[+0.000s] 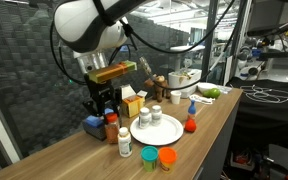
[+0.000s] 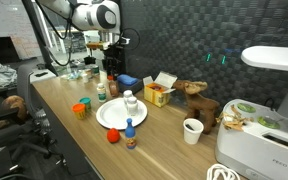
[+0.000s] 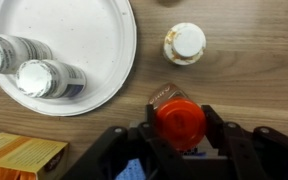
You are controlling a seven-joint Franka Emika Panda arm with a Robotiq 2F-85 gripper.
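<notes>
My gripper is closed around a brown bottle with a red cap (image 3: 181,124), and its dark fingers show on both sides of the cap in the wrist view. Seen from exterior view 1, the bottle (image 1: 112,132) is upright at the left of the white plate, just behind a white-capped bottle (image 1: 124,142). Whether its base touches the table is hard to tell. Two white-capped bottles (image 3: 52,78) stand on the white plate (image 3: 99,20).
A green cup (image 1: 149,158) and an orange cup (image 1: 167,157) sit near the front edge. Behind the bottle is a blue object (image 1: 93,127); a yellow box (image 2: 160,90) is farther along. A red object (image 2: 113,136) and a blue bottle (image 2: 130,134) stand beyond the plate.
</notes>
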